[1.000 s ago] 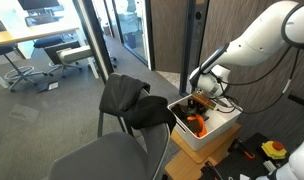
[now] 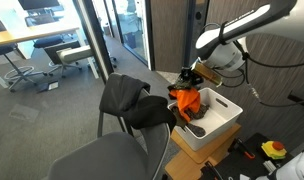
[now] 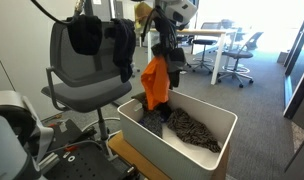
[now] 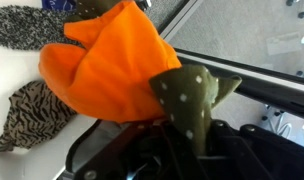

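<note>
My gripper is shut on an olive cloth with white dots (image 4: 187, 95), bunched at its fingers. An orange cloth (image 4: 112, 65) hangs up with it; whether the fingers pinch the orange cloth too, or it is joined to the dotted one, I cannot tell. In exterior view 2 the orange cloth (image 3: 155, 82) dangles over the left part of a white box (image 3: 172, 155), its lower end near the dark cloths inside. Patterned cloths lie in the box: a zebra-striped one (image 4: 37, 110) and a speckled grey one (image 4: 32, 28).
A grey chair (image 2: 107, 150) with dark clothes (image 2: 132, 95) over its back stands beside the box. The box rests on a wooden surface (image 2: 197, 155). More chairs and a desk are farther off, with open floor between.
The gripper has risen out of the box with the cloth. The orange cloth, earlier lying low inside the box, is now lifted and hanging at the box's back left.
</note>
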